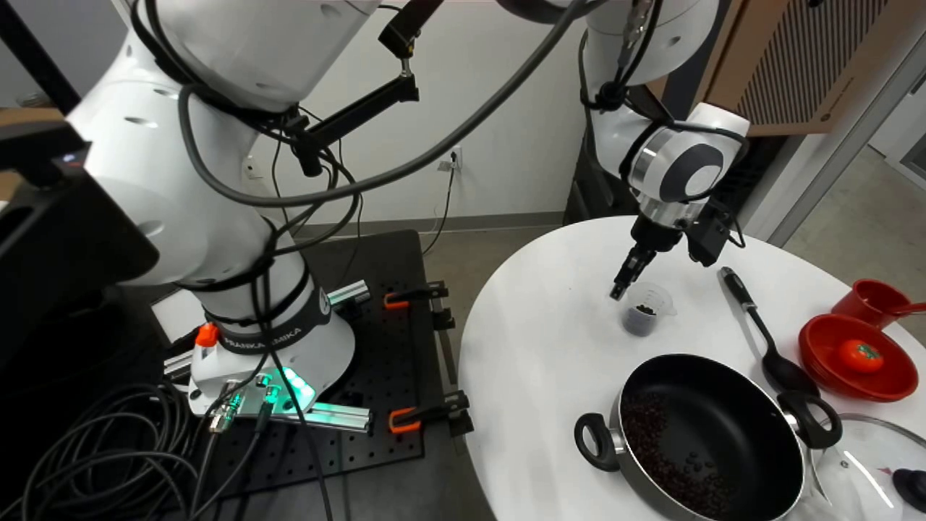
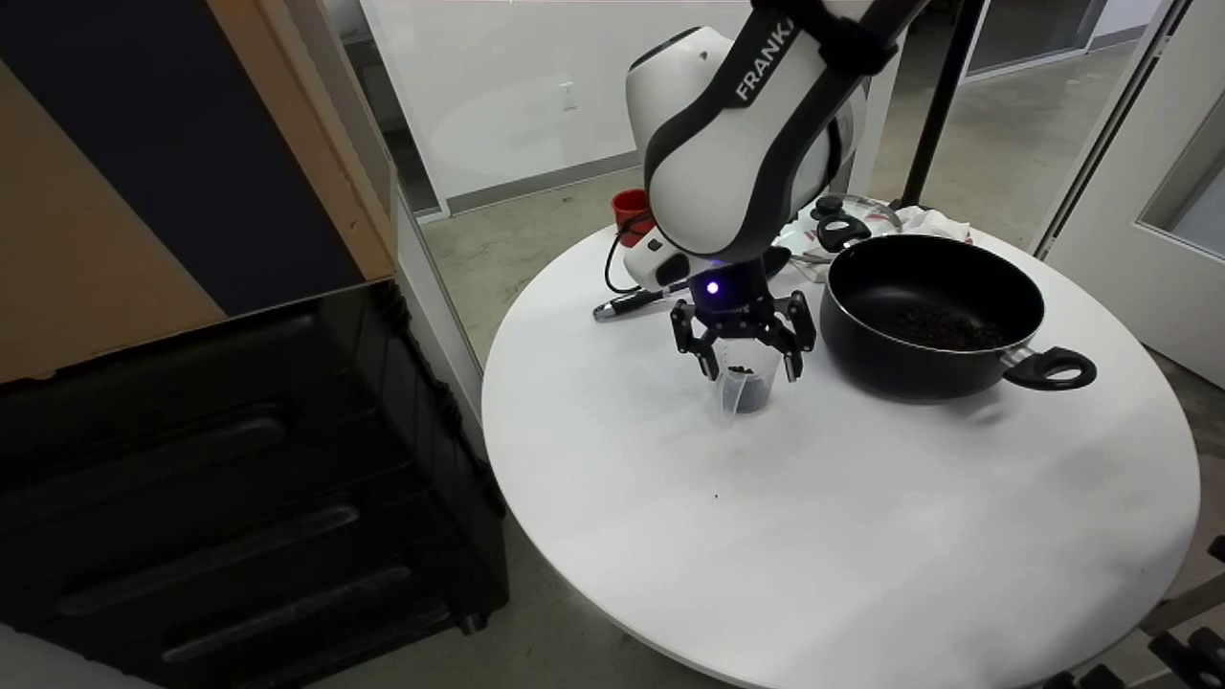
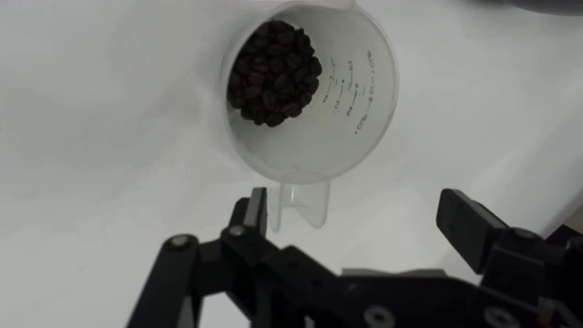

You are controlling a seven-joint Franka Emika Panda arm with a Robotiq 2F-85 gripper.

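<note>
A clear measuring cup (image 3: pixel 360 139) stands upright on the white table with dark beans (image 3: pixel 276 74) inside. In the wrist view its small handle (image 3: pixel 303 199) points toward my gripper, just right of the left finger (image 3: pixel 255 210). The fingers are wide apart with nothing held. From the second exterior view, the gripper (image 2: pixel 751 366) hangs around the level of the cup (image 2: pixel 744 390), one finger to each side of it in the picture. A black pot (image 1: pixel 712 434) holds more dark beans (image 1: pixel 686 482) on its floor.
A black spoon (image 1: pixel 768 343) lies behind the pot, near red bowls (image 1: pixel 816 352) with a tomato (image 1: pixel 859 354) and a red cup (image 1: pixel 868 304). A glass lid (image 1: pixel 868 460) rests beside the pot. The table (image 2: pixel 643 528) is clear toward the second exterior camera.
</note>
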